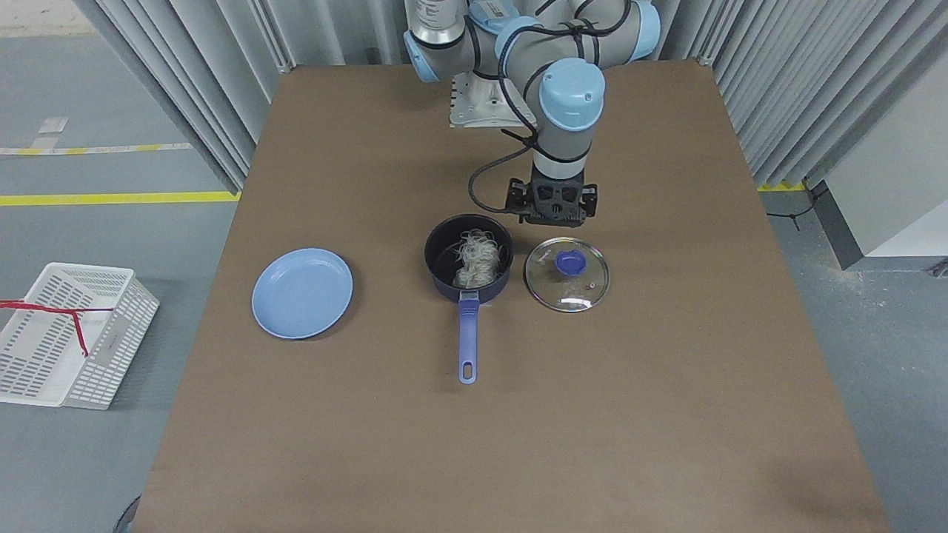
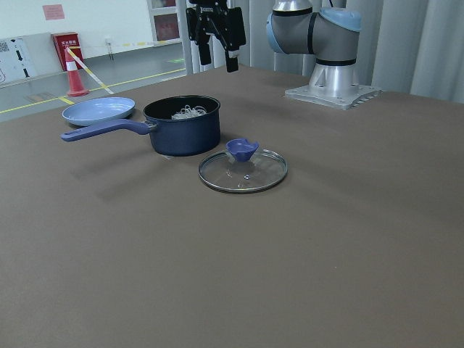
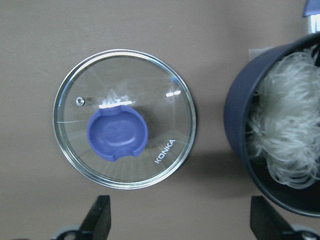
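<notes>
My gripper is open, hanging above the glass lid (image 1: 551, 284) with nothing between its fingers; in the wrist view the lid's blue knob (image 3: 117, 132) sits between and ahead of the fingertips. The lid lies flat beside a dark blue pot (image 1: 440, 271) with a long blue handle (image 1: 467, 329). The pot holds white noodle-like strands (image 3: 285, 120). A blue plate (image 1: 302, 293) lies left of the pot in the front view.
The brown table (image 1: 498, 444) is clear in front and on the right. A white basket (image 1: 107, 355) stands on the floor left of the table. The robot's base and grey curtains are at the back.
</notes>
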